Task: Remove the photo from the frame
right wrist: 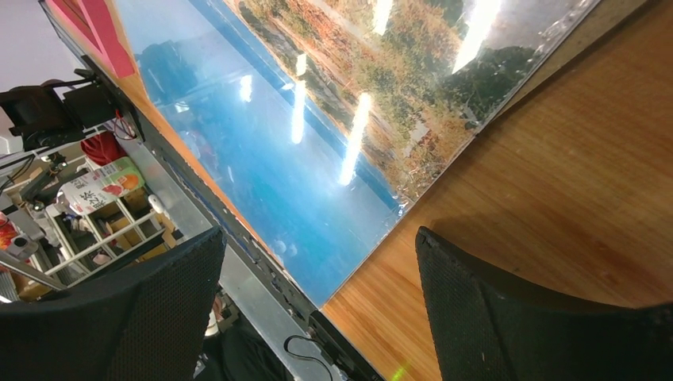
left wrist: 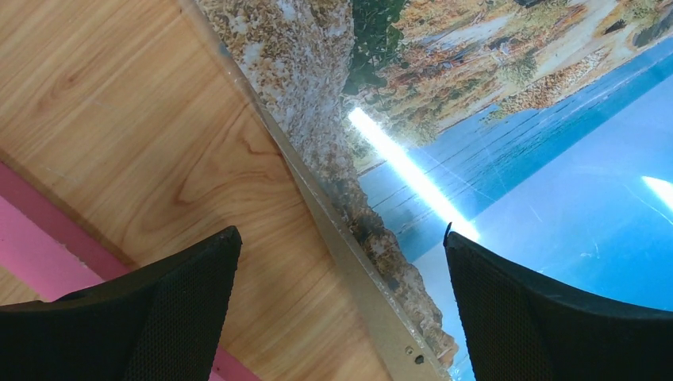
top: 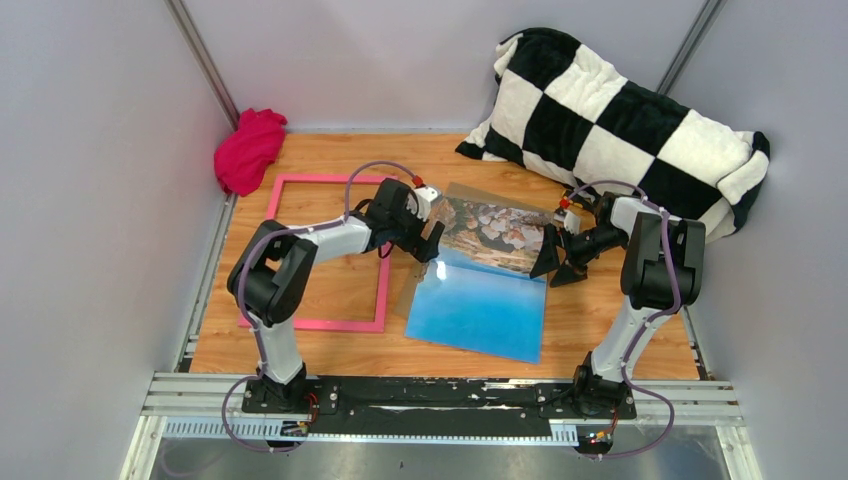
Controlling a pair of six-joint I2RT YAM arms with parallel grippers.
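Observation:
The photo [top: 492,228] with a blue lower part lies on a brown backing board [left wrist: 365,313], under a clear sheet. The pink frame [top: 382,300] lies separately on the left. My left gripper [top: 428,241] hangs open over the board's left edge, which runs between its fingers in the left wrist view. My right gripper [top: 556,264] is open at the sheet's right edge, with glare on the sheet in the right wrist view [right wrist: 294,206].
A checkered pillow [top: 620,120] fills the back right, and a red cloth [top: 247,150] sits at the back left. Bare wood [top: 340,352] shows along the front of the table.

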